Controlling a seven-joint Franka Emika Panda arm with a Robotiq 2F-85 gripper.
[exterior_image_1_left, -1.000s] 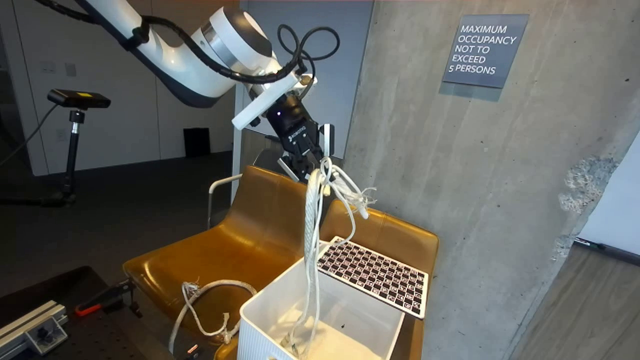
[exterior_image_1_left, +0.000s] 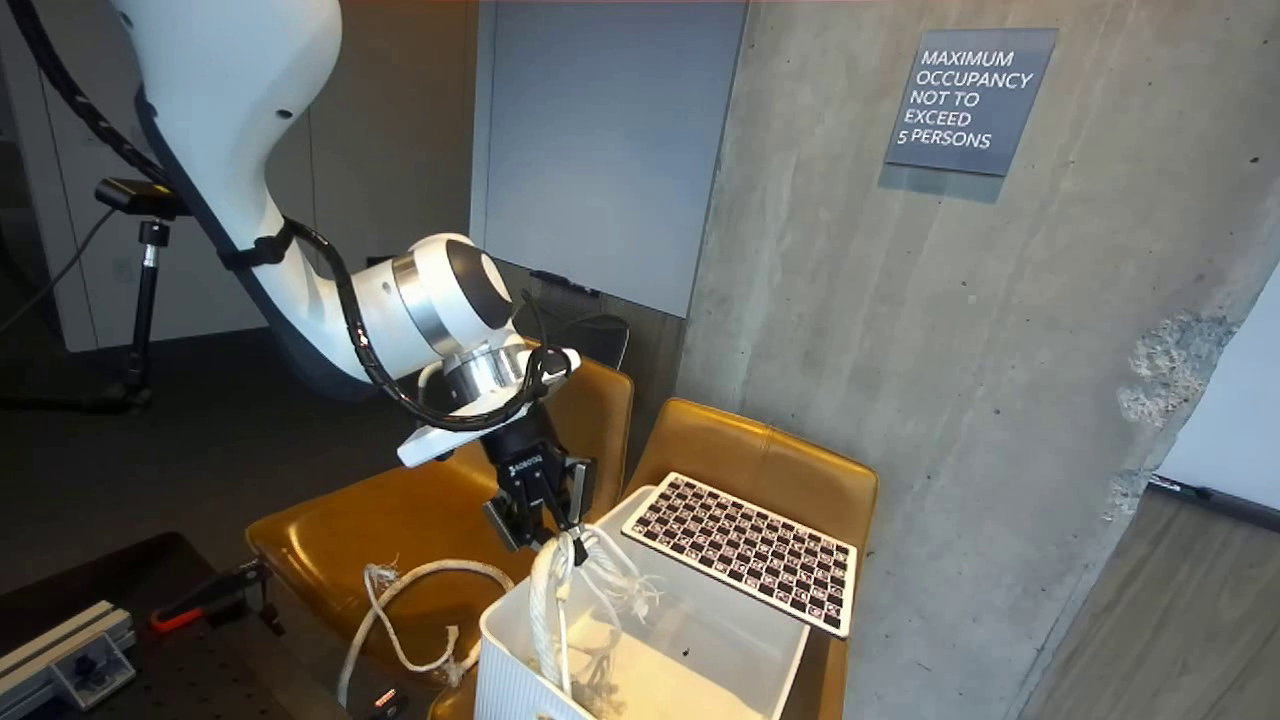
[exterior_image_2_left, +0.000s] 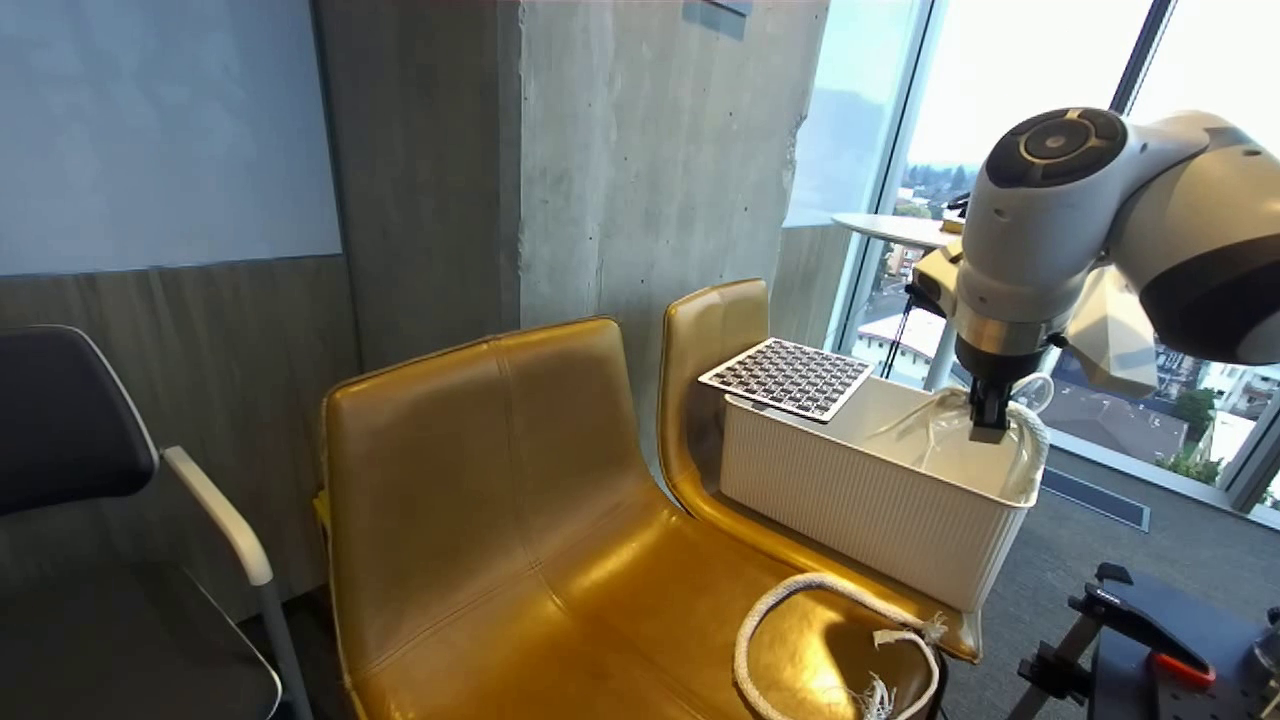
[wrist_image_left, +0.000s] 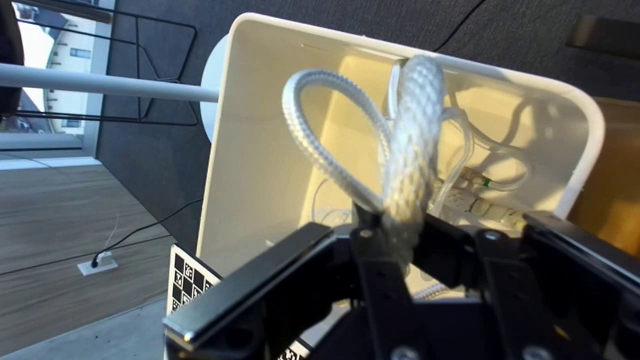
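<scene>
A bundle of white rope (exterior_image_1_left: 546, 606) is gripped by my gripper (exterior_image_1_left: 573, 546), which is shut on it at the top of the white box (exterior_image_1_left: 510, 648). In the wrist view, a thick braided strand (wrist_image_left: 417, 138) and a thinner loop (wrist_image_left: 300, 114) rise between the fingertips, while other strands reach down inside the box (wrist_image_left: 270, 138). From the other side, the gripper (exterior_image_2_left: 990, 426) appears at the box's near-right end, with rope (exterior_image_2_left: 1029, 444) along the rim there. Whether the rope's lower ends rest on the box floor is hard to tell.
A checkered board (exterior_image_1_left: 744, 546) lies across the box's far end. Another white rope (exterior_image_2_left: 780, 588) is on the tan chair seat (exterior_image_2_left: 576, 576) beside the box. A dark table (exterior_image_1_left: 180, 672) with tools stands at the front left.
My arm has come down and somewhat left, carrying the rope from high above the box to its opening. The hanging strands have sunk into it; box, board and other rope look unmoved.
</scene>
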